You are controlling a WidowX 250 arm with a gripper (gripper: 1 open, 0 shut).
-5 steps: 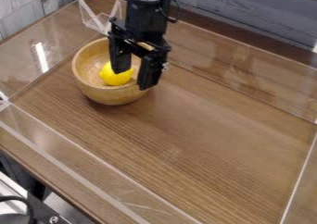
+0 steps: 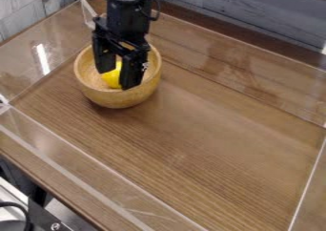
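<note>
A round wooden bowl [image 2: 118, 94] sits on the wooden table toward the upper left. A yellow object [image 2: 112, 76] lies inside it, partly hidden behind my black gripper [image 2: 117, 65], which hangs over the bowl with its fingers down around or just above the yellow object. Whether the fingers are open, shut or touching the object is unclear.
The table [image 2: 211, 149] is bare to the right and in front. A pale wall runs along the back, and the table's left edge has a dark cable below it at the lower left.
My gripper has moved left over the bowl's middle, now covering more of the yellow object. The bowl looks about where it was.
</note>
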